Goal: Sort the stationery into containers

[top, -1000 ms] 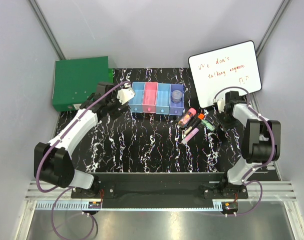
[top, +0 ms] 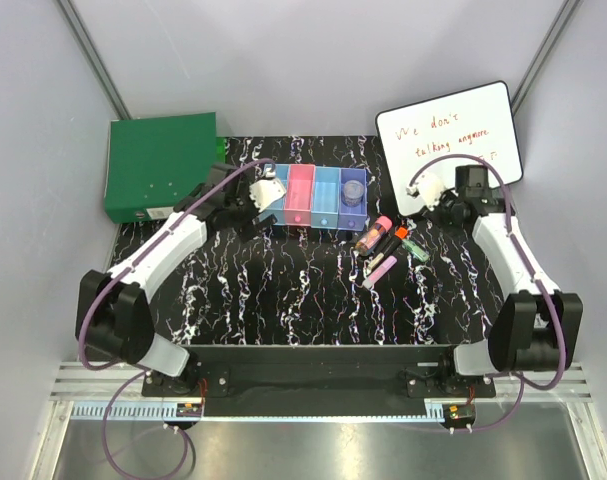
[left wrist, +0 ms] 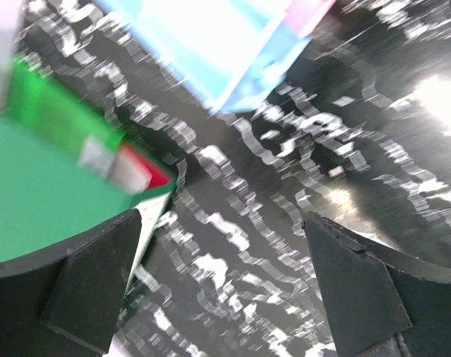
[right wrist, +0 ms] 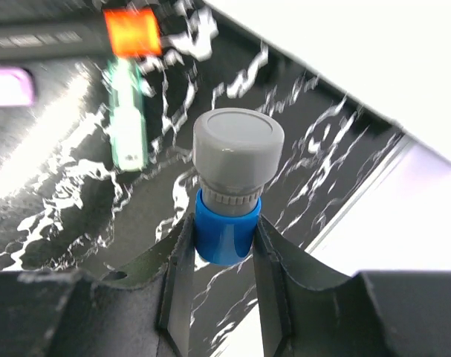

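A grey-topped stick with a blue band (right wrist: 238,152) stands up between the fingertips of my right gripper, which is shut on it. In the top view, that gripper is just off the whiteboard's lower edge. My left gripper is open, only bare table between its fingers, near the front of the leftmost blue container (top: 275,215). A pink container (top: 297,217), another blue one (top: 324,219) and a purple one (top: 352,222) holding a clear round item (top: 352,192) complete the row. Right of them lie a pink-capped item (top: 382,223), an orange-ended dark item (top: 388,246), a pink stick (top: 379,273) and a green piece (right wrist: 127,126).
The whiteboard (top: 448,130) leans at the back right. At the back left stands a large green box (top: 161,160), close beside my left gripper. The front middle of the dark marbled table (top: 293,290) is clear.
My left arm has shifted rightward, its gripper now closer to the leftmost blue container. The right arm's lower part has swung outward, and its wrist has moved left along the whiteboard. The loose items look unmoved.
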